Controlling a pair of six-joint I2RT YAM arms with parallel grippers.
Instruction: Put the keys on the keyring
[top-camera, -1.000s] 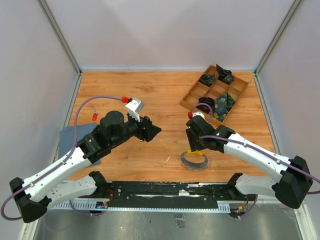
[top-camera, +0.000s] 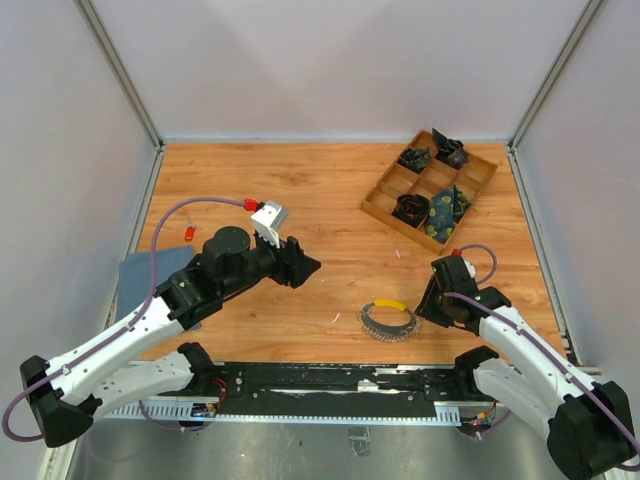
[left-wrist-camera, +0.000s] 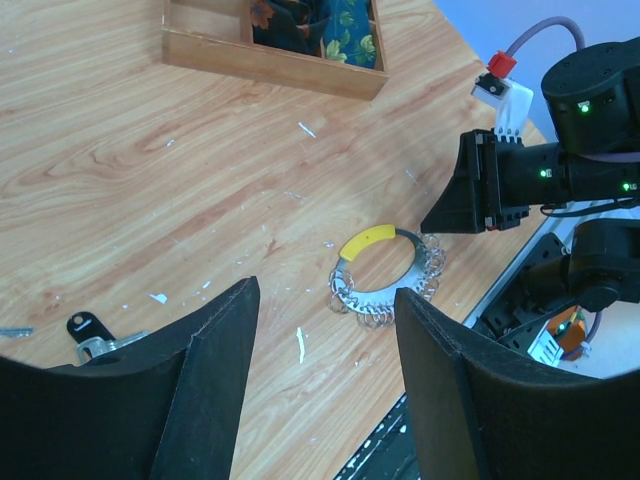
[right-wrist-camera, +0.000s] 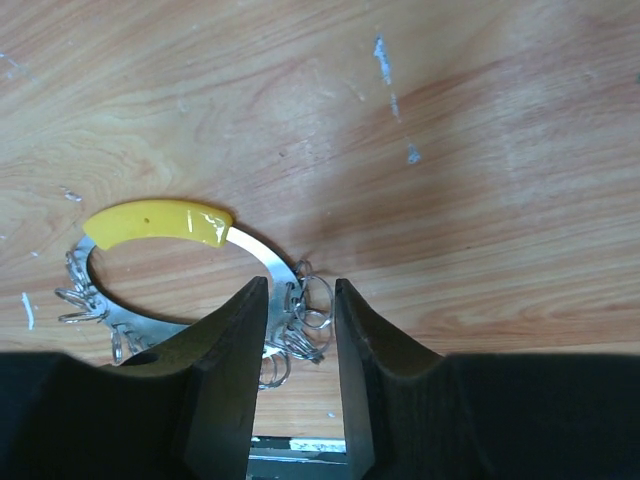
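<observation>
The keyring (top-camera: 389, 330), a silver arc with a yellow grip (right-wrist-camera: 160, 222), lies flat on the table with several wire rings around its metal part. At its right end, just above a cluster of wire rings (right-wrist-camera: 310, 322), hovers my right gripper, part open, with the rings showing beyond its fingertips. My left gripper is in the air to the left of the keyring, its fingers wide apart and nothing between them. On the table under it lies a key with a black head (left-wrist-camera: 90, 328), partly hidden by a left finger.
A wooden compartment box (top-camera: 400, 224) holding dark cloths and a coiled belt stands at the back right. A grey-blue mat (top-camera: 132, 290) and a small red item (top-camera: 190, 232) are at the left. The middle table is clear.
My right gripper has moved from above the yellow grip to the right and toward the front, coming down by the keyring's right end. The left arm has barely moved; the keyring lies still.
</observation>
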